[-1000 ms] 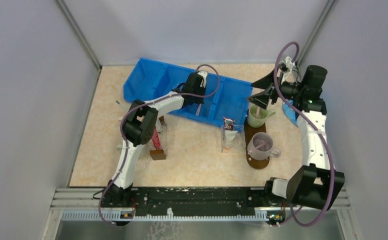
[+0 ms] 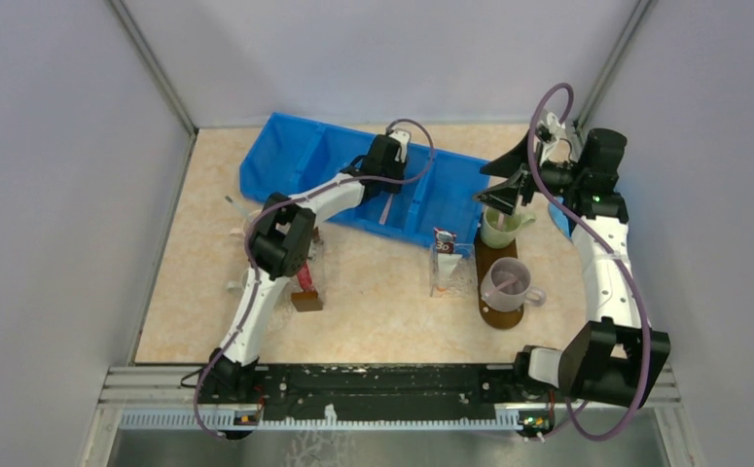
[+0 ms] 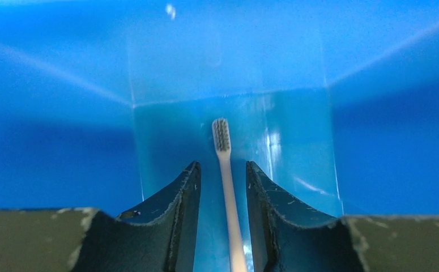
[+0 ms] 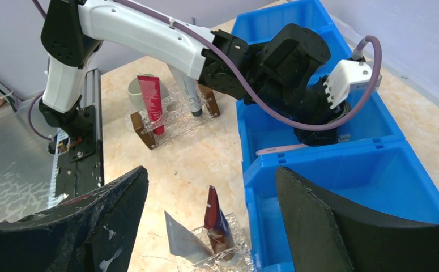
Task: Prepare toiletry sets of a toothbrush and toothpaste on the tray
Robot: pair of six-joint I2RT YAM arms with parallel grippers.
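A pink-handled toothbrush (image 3: 228, 190) lies on the floor of the blue tray's (image 2: 460, 195) middle part, its bristle head toward the tray wall. Above it my left gripper stands open, with a finger on either side of the brush and neither seen touching it. My right gripper (image 2: 484, 185) hangs open near the tray's right end, beside the green mug (image 2: 514, 226); nothing is between its fingers in the right wrist view. A red toothpaste tube (image 4: 151, 102) and a white-grey one (image 4: 187, 88) stand in a clear holder. Another clear holder (image 2: 455, 280) bears a dark red tube (image 4: 218, 221) and a silvery tube (image 4: 186, 238).
Right of the tray, the green mug and a lilac mug (image 2: 506, 285) stand on a brown board (image 2: 501, 319), with pink handles showing in them. Bare tabletop (image 2: 373, 302) lies between the two clear holders. The left arm crosses over the tray's front edge.
The left gripper and forearm have shifted slightly toward the back and right over the tray. My right arm moved a little left. The toothbrush has stayed put.
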